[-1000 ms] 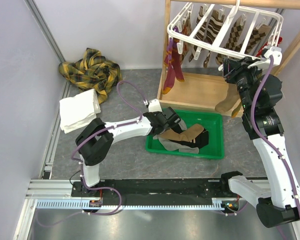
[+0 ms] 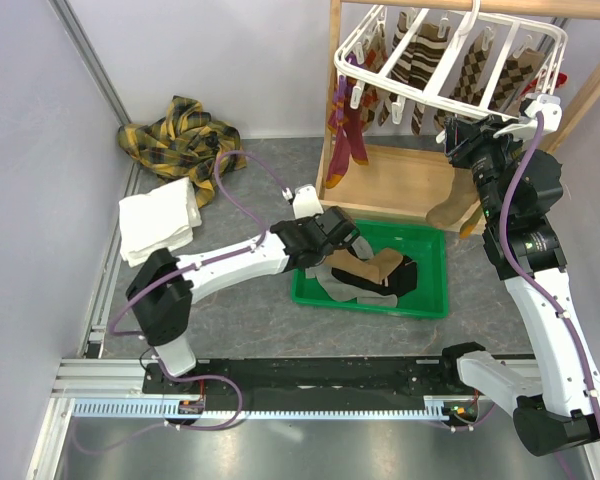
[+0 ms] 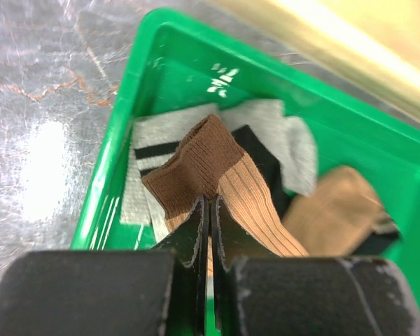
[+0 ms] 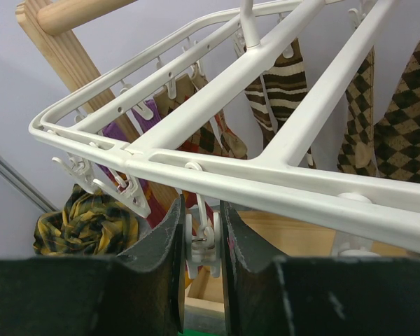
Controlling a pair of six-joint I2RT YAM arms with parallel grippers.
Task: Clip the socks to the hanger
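Note:
A white clip hanger (image 2: 450, 60) holds several hanging socks, including purple ones (image 2: 348, 130) and checked ones (image 4: 357, 119). My right gripper is shut on a white clip at the hanger's near edge. My left gripper points down into the green bin (image 2: 430, 300), shut, over a brown ribbed sock (image 3: 245, 203); whether it touches the sock is unclear. Grey, black and brown socks (image 3: 322, 210) lie in the bin.
A wooden frame (image 2: 380, 180) carries the hanger. A yellow plaid cloth (image 2: 185, 145) and folded white cloths (image 2: 155, 220) lie at left on the grey surface, with clear floor below them.
The left arm has shifted a little, its elbow moving left and down in the top view. The right arm holds still; hanging socks sway slightly.

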